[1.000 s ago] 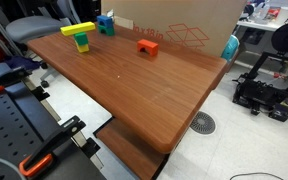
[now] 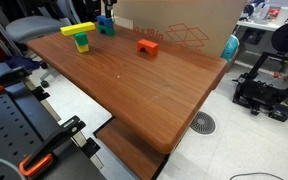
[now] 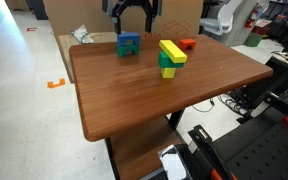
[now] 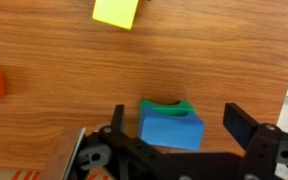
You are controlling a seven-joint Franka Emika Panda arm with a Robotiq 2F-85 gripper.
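A blue block (image 3: pixel 129 37) rests on a green block (image 3: pixel 128 50) near the table's far side. My gripper (image 3: pixel 132 23) is open just above them, fingers pointing down. In the wrist view the blue block (image 4: pixel 171 130) lies between the open fingers, with part of the green block (image 4: pixel 167 106) showing beyond it; no finger appears to touch either. Another stack stands apart: a long yellow block (image 3: pixel 172 51) on a green block and a smaller yellow block (image 3: pixel 168 72). A red block (image 2: pixel 147 47) lies separately on the wood.
The wooden table (image 2: pixel 149 85) is clear across its middle and toward its near end. A cardboard panel (image 2: pixel 184 25) stands behind the blocks. The yellow-topped stack (image 2: pixel 79 35) is close to the blue block, in from the table's side edge.
My gripper has come down toward the blue block, its fingers now showing at the top of exterior view 1. The blocks have stayed put.
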